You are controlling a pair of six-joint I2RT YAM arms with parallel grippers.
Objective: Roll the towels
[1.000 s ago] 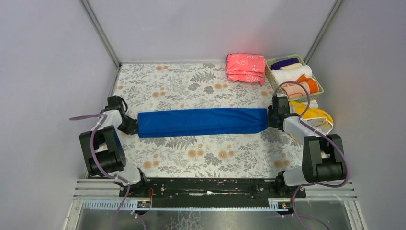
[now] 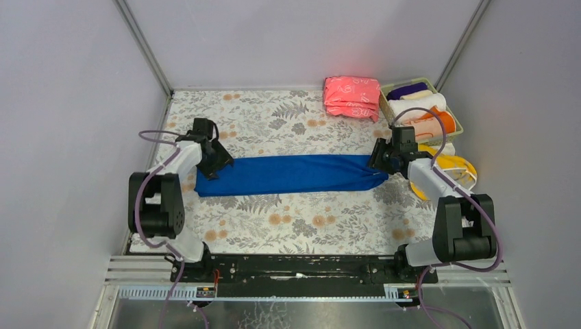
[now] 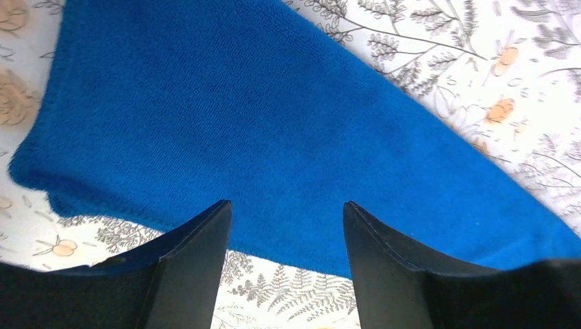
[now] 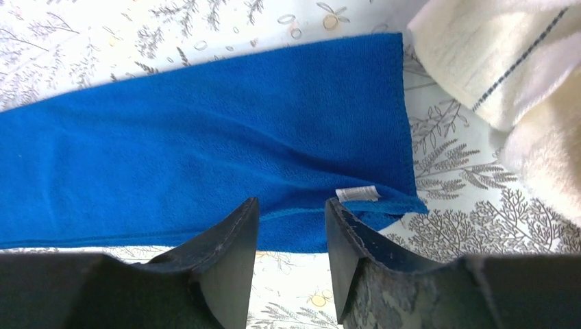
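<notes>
A long blue towel (image 2: 294, 173) lies flat across the middle of the floral mat. My left gripper (image 2: 218, 163) hangs over its left end; in the left wrist view its fingers (image 3: 192, 253) stand apart above the cloth, with nothing between them. My right gripper (image 2: 377, 156) is over the right end, where the towel (image 4: 205, 151) is rumpled along its near edge and shows a white label (image 4: 356, 194); its fingers (image 4: 219, 267) are apart, nothing between them.
A stack of pink cloths (image 2: 349, 92) lies at the back. A basket (image 2: 458, 129) of rolled towels stands at the back right, with yellow-and-white cloths (image 2: 452, 164) in front of it. The mat's front and back left are clear.
My left arm has risen and moved right, from beside the towel's left end to over it. My right gripper has shifted slightly left over the right end.
</notes>
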